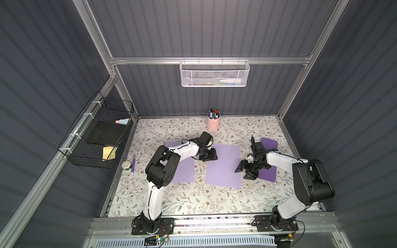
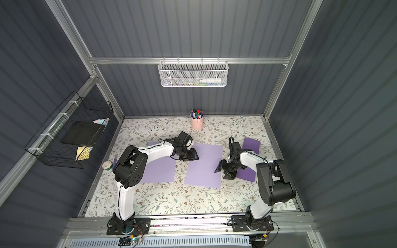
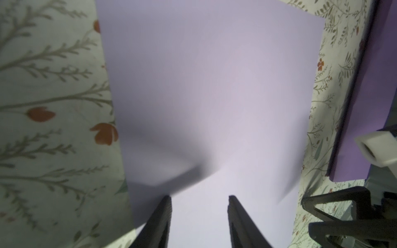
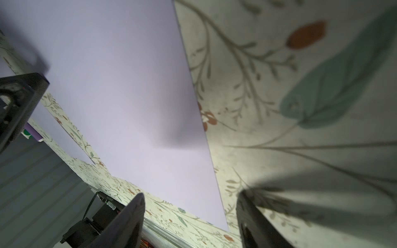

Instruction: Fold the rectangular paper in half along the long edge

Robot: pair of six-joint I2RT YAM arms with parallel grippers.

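Note:
A flat lavender sheet of paper (image 1: 223,173) lies at the middle of the table, with a second lavender sheet (image 1: 182,173) to its left, partly under my left arm. My left gripper is over the middle sheet's left side, its fingers apart with nothing seen between them. My right gripper is low at that sheet's right edge, open, with the paper edge running below between its fingers. The middle sheet shows no fold.
A darker purple board (image 1: 268,173) lies at the right. A pink pen cup (image 1: 213,123) stands at the back. A tape roll (image 1: 126,165) and purple stick (image 1: 133,165) are at the left. The front strip of table is clear.

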